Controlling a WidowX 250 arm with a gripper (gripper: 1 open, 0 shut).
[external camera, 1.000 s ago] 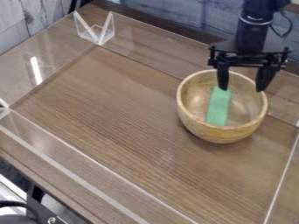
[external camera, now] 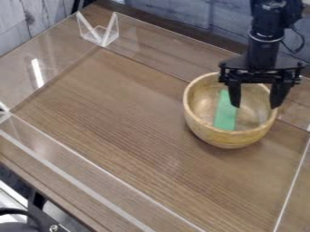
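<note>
A wooden bowl (external camera: pixel 206 127) sits on the right part of the wooden table. Inside it lies a green oblong block (external camera: pixel 226 112). My black gripper (external camera: pixel 255 89) hangs open over the bowl's back right part, its fingers spread apart; whether they touch the bowl cannot be told. Part of the bowl's back rim is hidden behind it.
The table (external camera: pixel 109 154) is broad and clear at left and front. A clear plastic corner piece stands at the back left. The table's edges show at left and back.
Since a second ago the gripper has come lower over the bowl's back right. The bowl and block look unmoved.
</note>
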